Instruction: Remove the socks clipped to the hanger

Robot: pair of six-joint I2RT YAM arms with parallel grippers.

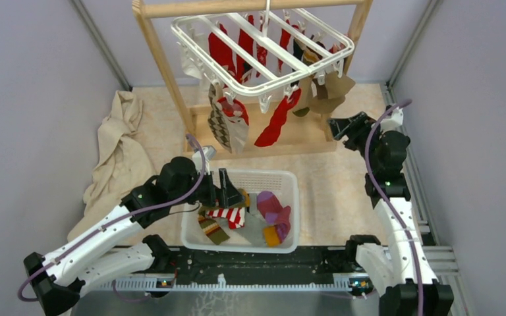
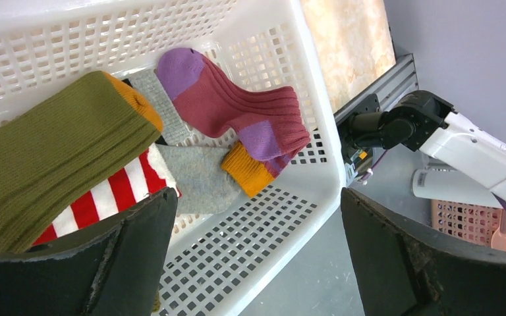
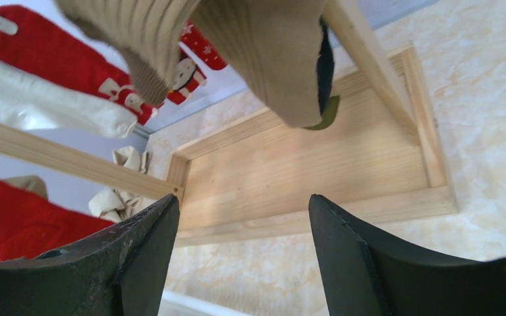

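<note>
Socks hang from the white clip hanger [image 1: 263,80] on the wooden frame: red ones, a checked one [image 1: 227,131], brown ones [image 1: 323,92]. My open left gripper [image 1: 227,191] is over the white basket, where an olive sock [image 2: 66,151], a striped sock [image 2: 105,201] and a purple-maroon sock [image 2: 230,105] lie with others. My right gripper [image 1: 341,128] stands open at the right of the hanger; in the right wrist view a brown ribbed sock [image 3: 263,59] hangs above its empty fingers, and a red sock [image 3: 33,224] hangs at the left.
The basket's rim [image 1: 293,210] sits in front of the wooden frame's base [image 1: 270,146]. A beige cloth [image 1: 118,151] lies at the left. Bare floor is free at the right of the basket, and walls stand on both sides.
</note>
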